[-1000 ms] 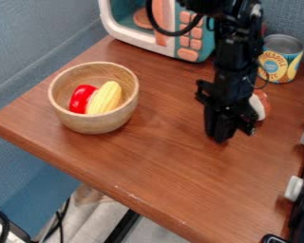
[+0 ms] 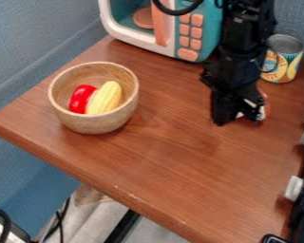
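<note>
My black gripper (image 2: 237,106) hangs low over the right part of the wooden table. A small white and reddish object shows behind and beside its fingertips, mostly hidden by them; whether the gripper holds it I cannot tell. A light wooden bowl (image 2: 62,104) at the left holds a red piece (image 2: 81,99) and a yellow corn (image 2: 105,98).
A toy microwave (image 2: 193,28) stands at the back, with a can (image 2: 284,59) at the back right. A dark appliance with white knobs (image 2: 299,195) lines the right edge. The middle and front of the table (image 2: 167,161) are clear.
My gripper has shifted right and slightly back, turning somewhat. The small white and reddish object by it is now more hidden.
</note>
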